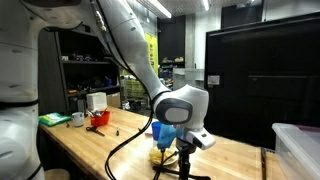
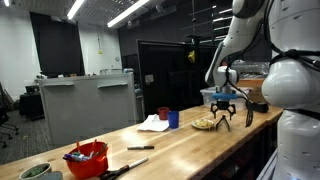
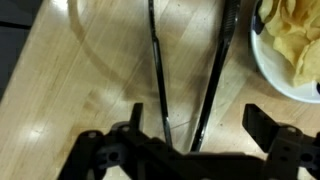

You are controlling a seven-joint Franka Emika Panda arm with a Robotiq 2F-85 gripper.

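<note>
My gripper stands open above the wooden table, with black fingers wide apart in the wrist view. Two long, dark, slender items lie on the wood beneath: a thin stick and a thicker rod. Their near ends run down into the gap between the fingers as seen from above, though neither appears gripped. To the right in the wrist view is a white bowl holding yellow chips. Exterior view 2 shows the gripper just right of the chips.
A red container with tools stands near the table's other end. A blue cup, a red cup and a white cloth sit farther back. Two dark-handled utensils lie mid-table, with bare wood around them. A clear bin is at right.
</note>
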